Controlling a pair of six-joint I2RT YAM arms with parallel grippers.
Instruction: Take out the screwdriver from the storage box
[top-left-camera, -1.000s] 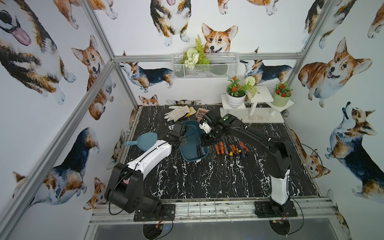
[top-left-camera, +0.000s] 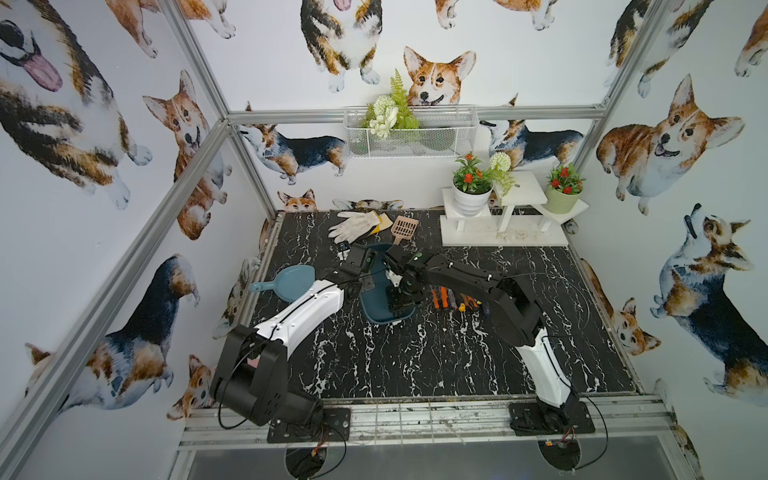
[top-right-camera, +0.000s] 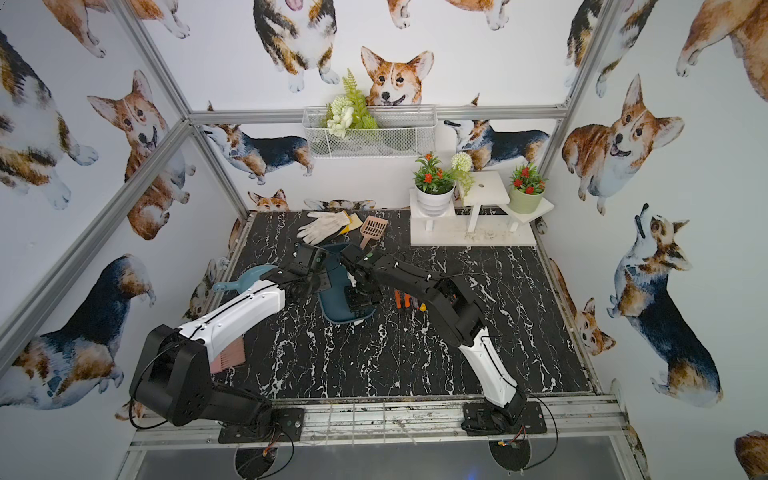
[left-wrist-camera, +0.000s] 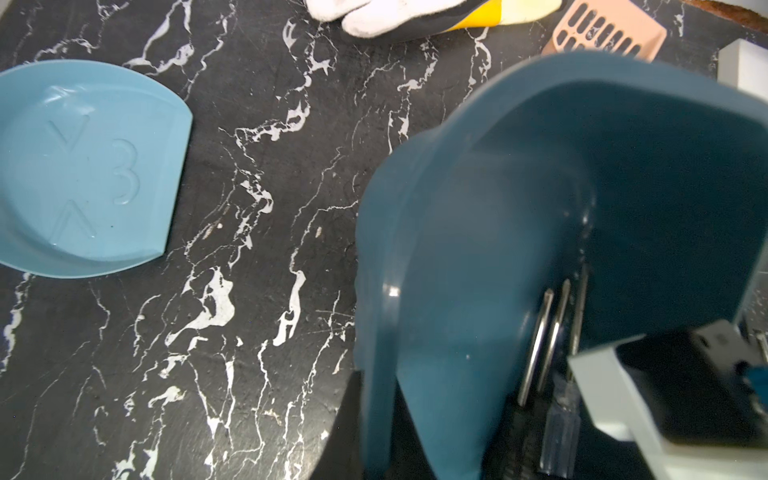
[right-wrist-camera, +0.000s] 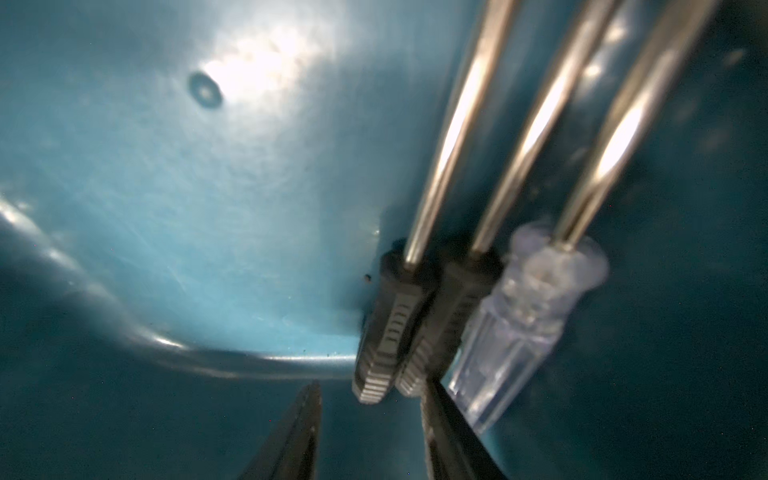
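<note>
The blue storage box (left-wrist-camera: 480, 240) holds three screwdrivers lying side by side. Two have black handles, the left one (right-wrist-camera: 396, 324) and the middle one (right-wrist-camera: 452, 320); the third is a clear-handled screwdriver (right-wrist-camera: 520, 320). My left gripper is shut on the box's left rim, one finger on each side of the wall. Inside the box, my right gripper stands open close to the handle ends. Nothing is clasped between its fingers; the black handles show just beyond them, and the clear handle lies to the right.
A light-blue dustpan (left-wrist-camera: 88, 168) lies left of the box. Gloves (top-left-camera: 356, 225) and a slotted scoop (top-left-camera: 405, 229) lie behind it. Several orange-handled tools (top-left-camera: 444, 297) lie to its right. The front of the table is clear except for a pink item at the left.
My right arm has swung left and its gripper has moved over and into the box, covering the screwdrivers from above. The left arm and the box stay where they were.
</note>
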